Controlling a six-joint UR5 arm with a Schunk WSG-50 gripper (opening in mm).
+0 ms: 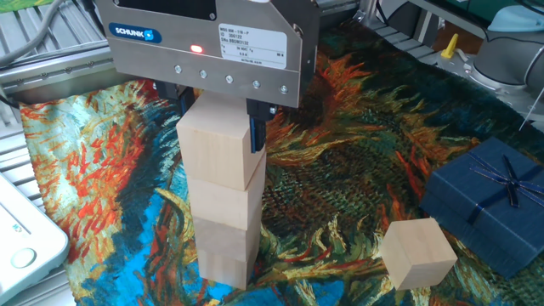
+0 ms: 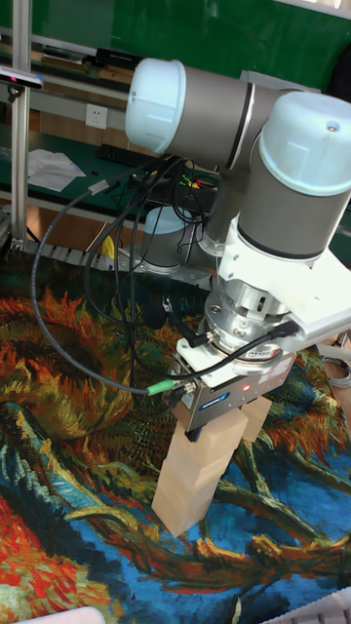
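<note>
Pale wooden blocks form a tall column in the middle of the cloth. Around the top block point(image 1: 214, 151) my gripper point(image 1: 218, 127) is shut, one finger point(image 1: 257, 134) against its right face and the other partly hidden at the back left. The top block sits slightly askew over the second block point(image 1: 223, 204); whether they touch is unclear. Under these are the lower blocks point(image 1: 223, 259). A single loose block point(image 1: 418, 255) rests on the cloth to the right. In the other exterior view, the gripper stands over the column point(image 2: 192, 479), its fingers mostly hidden.
A dark blue gift box point(image 1: 489, 200) with a ribbon lies right of the loose block. The patterned cloth point(image 1: 340, 161) is bare between column and loose block. A white device point(image 1: 25, 242) occupies the left edge. The arm's cables point(image 2: 47, 301) loop out to one side.
</note>
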